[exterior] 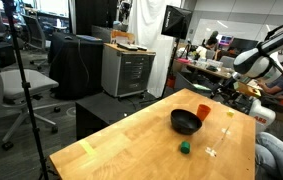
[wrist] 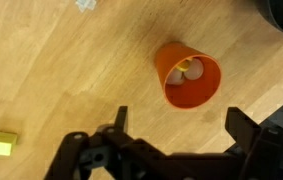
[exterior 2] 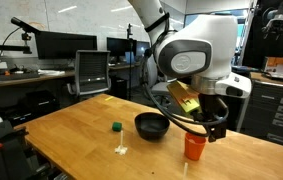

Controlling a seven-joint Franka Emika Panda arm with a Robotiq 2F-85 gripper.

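Note:
In the wrist view an orange cup (wrist: 188,76) stands with its mouth up, and small pale and yellowish items (wrist: 190,68) lie inside it. My gripper is open above the table, its two fingers wide apart and nothing between them. The cup is just ahead of that gap and clear of both fingers. In the second exterior view the same cup (exterior 2: 195,146) is beneath the arm, to the right of a black bowl (exterior 2: 152,126). A yellow block (wrist: 1,143) lies apart at the wrist view's lower left.
On the wooden table (exterior 2: 76,125) a green object (exterior 2: 117,127) and a small white item (exterior 2: 121,149) rest left of the bowl. The table's left part is bare. Office chairs (exterior: 26,85) and a dark cabinet (exterior: 126,70) stand beyond it.

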